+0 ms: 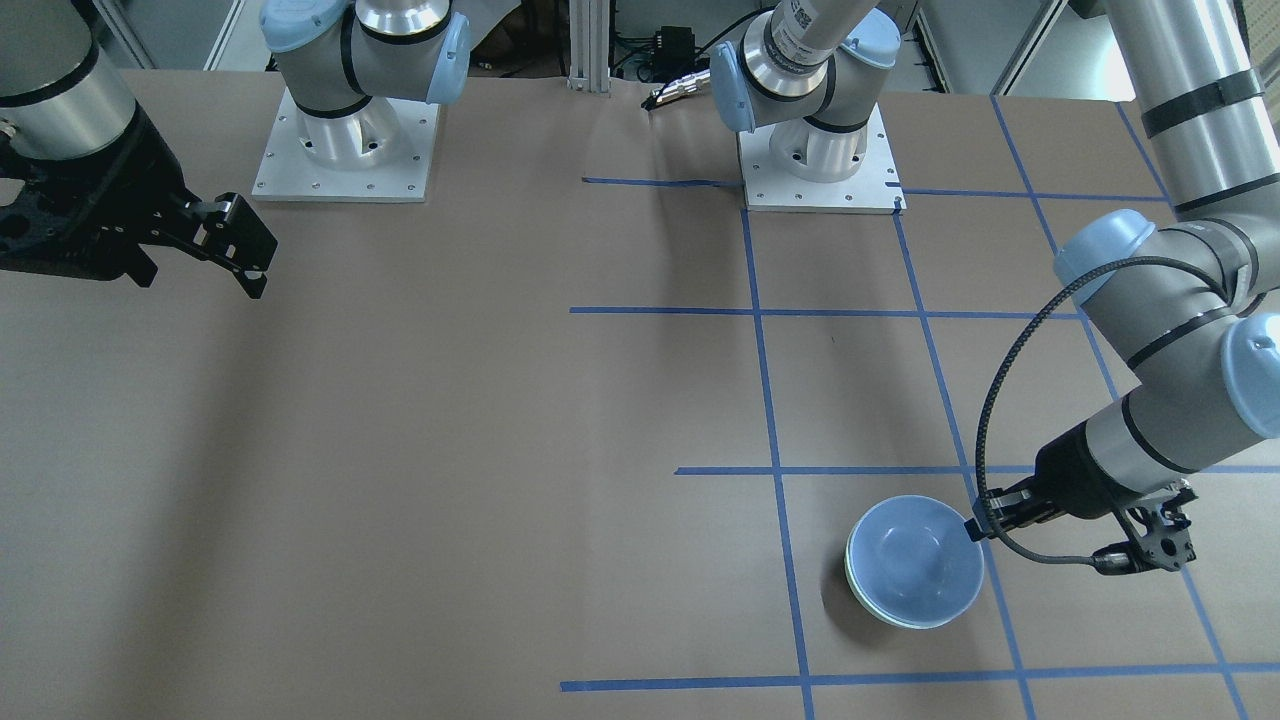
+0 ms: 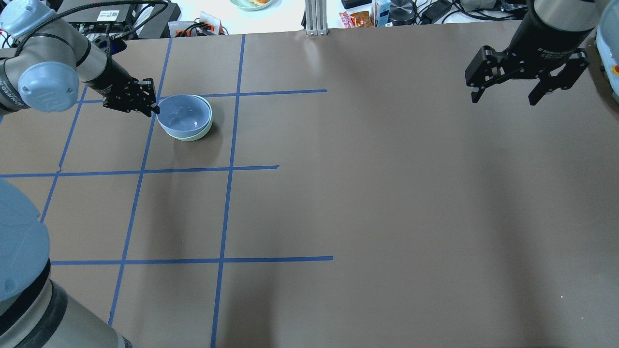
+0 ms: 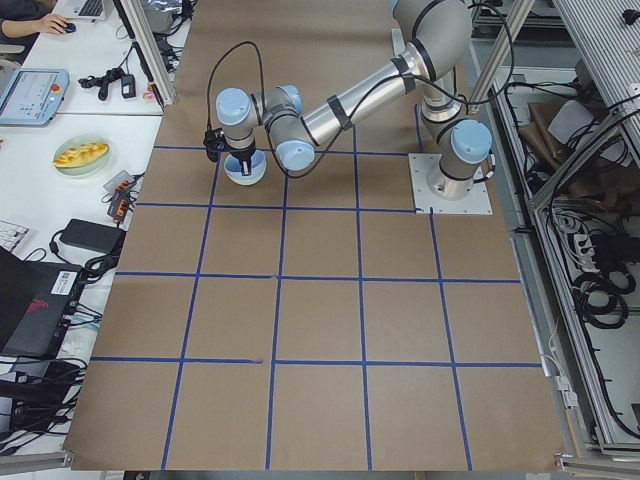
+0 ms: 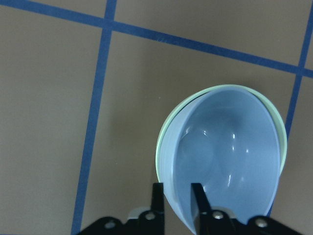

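Observation:
A blue bowl [image 1: 914, 558] sits inside a pale green bowl [image 4: 165, 132], whose rim shows around it; in the left wrist view the blue one looks tilted. My gripper [image 1: 981, 526] is at the blue bowl's rim, at its right in the front view; in the top view [image 2: 154, 107] it is at the bowls' left. In the left wrist view its fingertips [image 4: 198, 193] reach over the rim at the bottom. Whether they are closed on the rim is unclear.
Another arm's black gripper [image 2: 525, 72] hangs at the far side. Further arm bases [image 1: 822, 186] stand at the back. The taped table [image 1: 480, 420] is clear around the bowls and across its middle.

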